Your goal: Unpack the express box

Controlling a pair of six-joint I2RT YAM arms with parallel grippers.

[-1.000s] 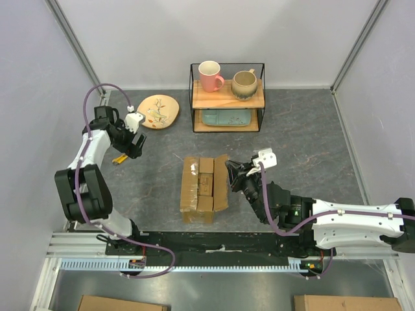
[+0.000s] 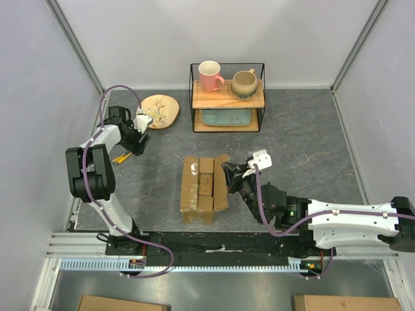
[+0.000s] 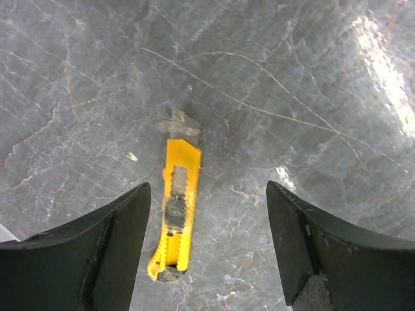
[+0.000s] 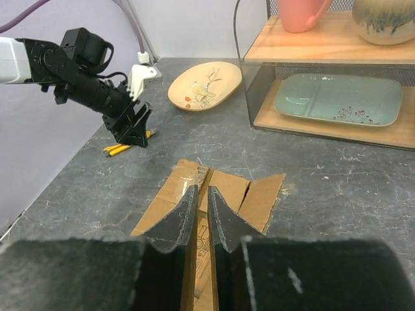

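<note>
The cardboard box [image 2: 189,188] stands near the front centre with its top flaps up or folded out. A yellow box cutter [image 3: 181,194] lies on the dark table at the left. My left gripper is open above it, fingers either side of the cutter's lower part, holding nothing. In the right wrist view, my right gripper hangs over the box's right side, fingertips close together with a narrow gap and nothing visible between them.
A patterned plate [image 2: 159,110] lies at the back left. A wire-sided shelf [image 2: 227,97] at the back holds a pink mug [image 2: 209,76], another mug [image 2: 244,84] and a green tray [image 2: 227,117]. The table's right half is clear.
My left arm has shifted a little to the right over the cutter. My right gripper has moved slightly left, toward the box.
</note>
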